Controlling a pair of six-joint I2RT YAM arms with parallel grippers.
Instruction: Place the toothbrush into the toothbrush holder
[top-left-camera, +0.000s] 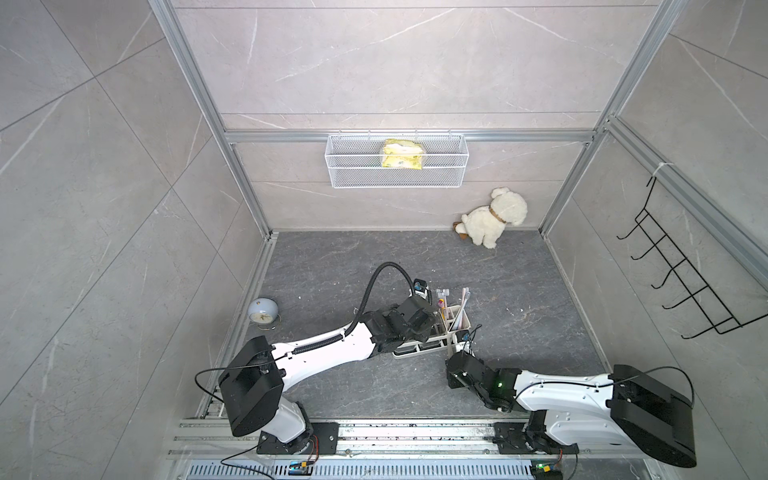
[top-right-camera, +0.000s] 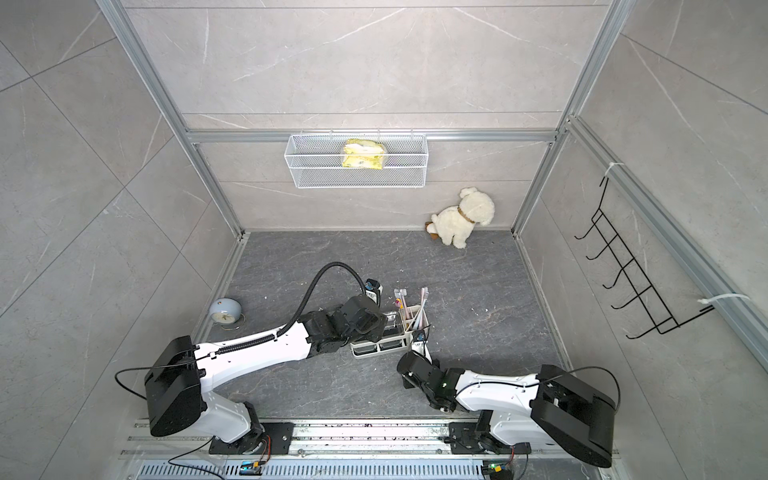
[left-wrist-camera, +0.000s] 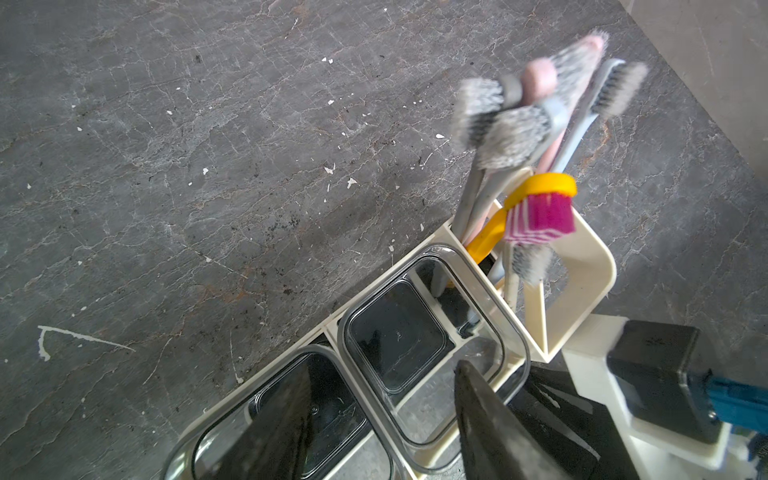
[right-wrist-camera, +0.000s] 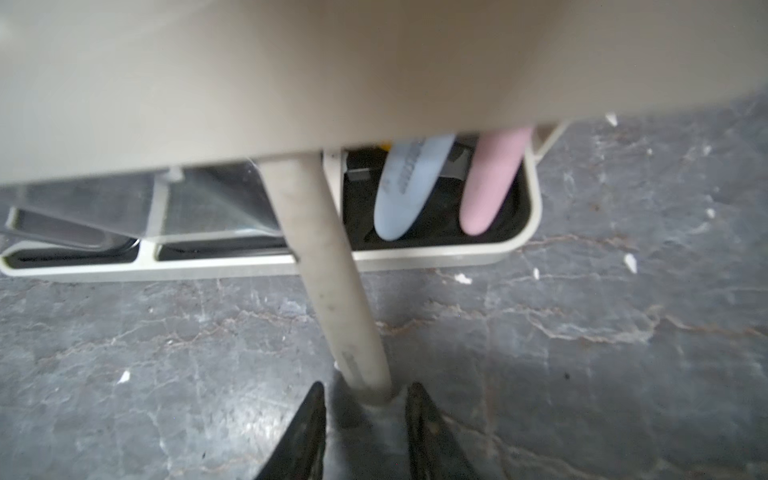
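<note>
The cream toothbrush holder (left-wrist-camera: 533, 316) stands on the grey floor, several toothbrushes upright in its end compartment. In the right wrist view, a pale grey toothbrush handle (right-wrist-camera: 320, 256) slants across the front of the holder rim (right-wrist-camera: 448, 257). Its lower end is outside the rim, close to the fingertips of my right gripper, which are spread with a gap around that end. Contact cannot be told. My left gripper is open above the holder's clear cups, nothing held between its fingers. A blurred beige surface hides the handle's upper part.
A blue handle (right-wrist-camera: 412, 184) and a pink handle (right-wrist-camera: 494, 184) stand in the end compartment. A yellow toothbrush (left-wrist-camera: 540, 188) leans there too. A white plush dog (top-left-camera: 488, 224) sits at the back. Free floor lies behind the holder.
</note>
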